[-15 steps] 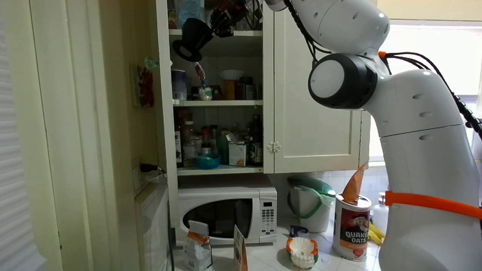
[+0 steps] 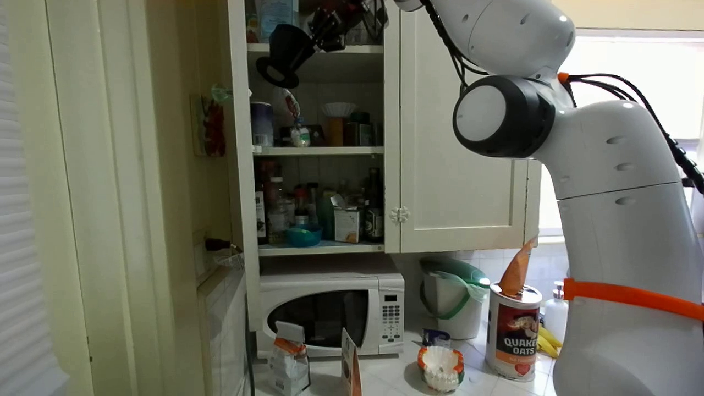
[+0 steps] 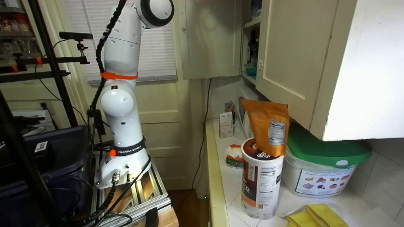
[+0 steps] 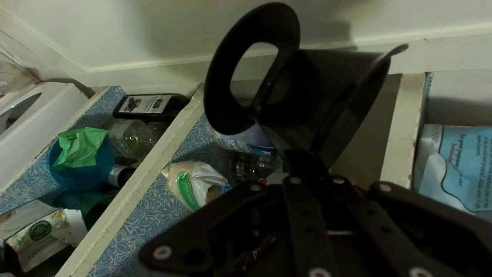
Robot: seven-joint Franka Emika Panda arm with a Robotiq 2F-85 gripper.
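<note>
A black cone-shaped holder with a wide ring flange (image 2: 287, 54) hangs tilted in front of the open cupboard, level with its upper part. My gripper (image 2: 320, 43) is shut on it. Seen from the wrist, the black holder (image 4: 318, 87) shows its open cup and the ring, with the gripper gripping its near edge. The dark fingers and dark holder blend together, so the exact contact is hard to make out. In exterior view 2 neither the gripper nor the holder appears.
The middle shelf (image 2: 317, 151) bears a blue canister (image 2: 262, 123), a tied bag with a green label (image 2: 300, 134) and a stack of paper filters (image 2: 339, 109). Bottles and a blue bowl (image 2: 304, 235) crowd the shelf below. A closed cupboard door (image 2: 465, 132) stands to the right, and a microwave (image 2: 330, 310) underneath.
The gripper and the black holder have shifted slightly to the right and up a little. The arm's elbow has also moved a little to the right. Shelves and counter look the same.
</note>
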